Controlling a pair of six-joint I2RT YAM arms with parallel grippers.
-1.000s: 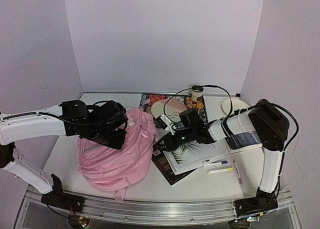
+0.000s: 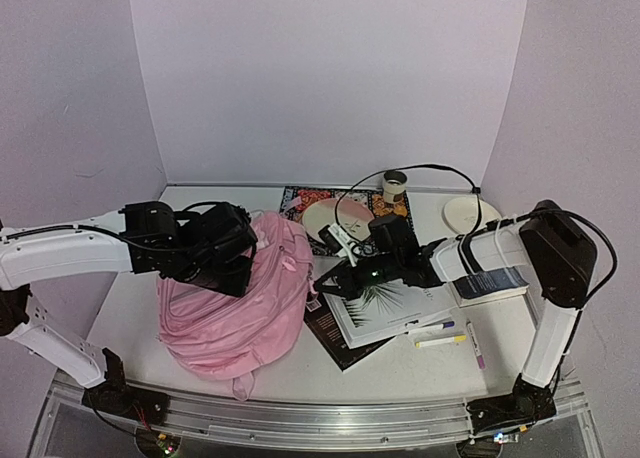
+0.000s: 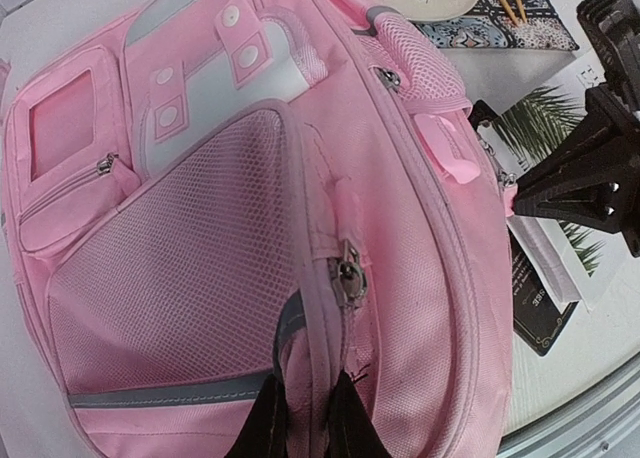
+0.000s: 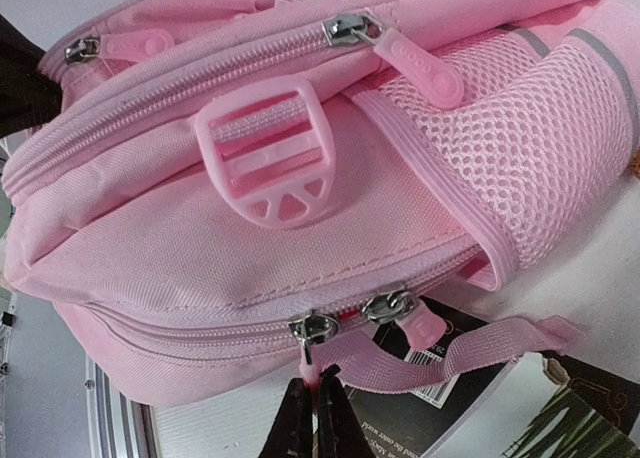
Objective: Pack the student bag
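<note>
The pink bag (image 2: 240, 308) lies on the left of the table. In the left wrist view, my left gripper is shut on a fold of the bag's edge, below a metal zipper slider (image 3: 349, 278) and beside the mesh panel (image 3: 200, 278). At the bag's right side, my right gripper is shut on a pink zipper pull (image 4: 310, 370). That pull is drawn taut from its slider (image 4: 314, 327). A second slider (image 4: 388, 306) with its own pull sits close by on the same zipper.
Right of the bag, a white book with a palm leaf (image 2: 390, 313) overlaps a black book (image 2: 335, 340). Markers (image 2: 440, 341) lie at the front right. Behind are a patterned mat (image 2: 300, 193), a cup (image 2: 394, 186) and a plate (image 2: 468, 214).
My right gripper has shifted slightly to the right, away from the bag, and the pink pull now shows stretched between them. The bag has moved a little rightward. My left arm is almost still.
</note>
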